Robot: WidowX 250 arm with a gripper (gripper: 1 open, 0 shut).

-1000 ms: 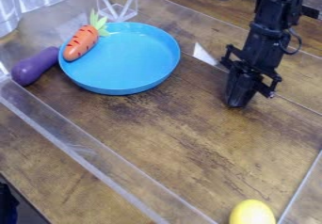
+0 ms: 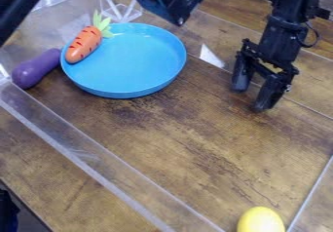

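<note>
My black gripper (image 2: pixel 256 80) is low over the wooden table at the right, its fingers spread open; whether anything lies between them is hard to tell. To its left is a blue plate (image 2: pixel 130 70) with an orange toy carrot (image 2: pixel 84 43) on its back-left rim. A purple eggplant (image 2: pixel 35 68) lies left of the plate. A yellow object (image 2: pixel 260 219), egg-shaped, sits at the bottom edge.
Clear plastic walls (image 2: pixel 104 182) edge the wooden table. The middle of the table is bare. A dark part of the arm or a cable crosses the top left.
The gripper's fingers have spread since about a second ago, when they were closer together. A dark cable or arm part now reaches into the top left. The toys and plate are unmoved.
</note>
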